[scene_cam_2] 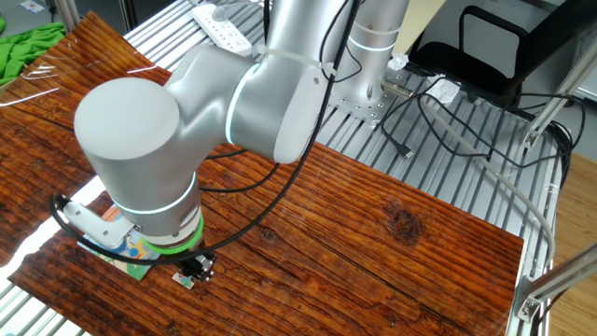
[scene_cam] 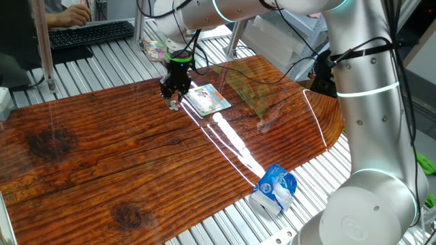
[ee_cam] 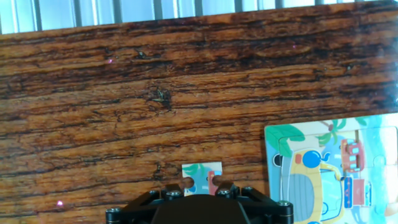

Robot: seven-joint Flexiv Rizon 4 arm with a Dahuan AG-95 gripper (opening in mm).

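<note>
A small puzzle piece (ee_cam: pixel 200 173) with green, blue and red print lies on the wooden board, at the bottom centre of the wrist view. My gripper is open, its black fingertips apart on either side of the piece's near end. Whether they touch it cannot be told. In exterior view 1 the gripper (scene_cam: pixel 175 95) points down just above the piece (scene_cam: pixel 175 106), partly covering it. Right of the piece in the wrist view lies a picture puzzle (ee_cam: pixel 298 186) with a yellow car, cut off by the frame edge.
A blue-and-white packet (scene_cam: pixel 276 187) rests at the board's near edge in exterior view 1. A person's hand (scene_cam: pixel 71 15) is by a keyboard (scene_cam: pixel 92 34) beyond the board. Much of the wooden board (scene_cam: pixel 88 163) is bare.
</note>
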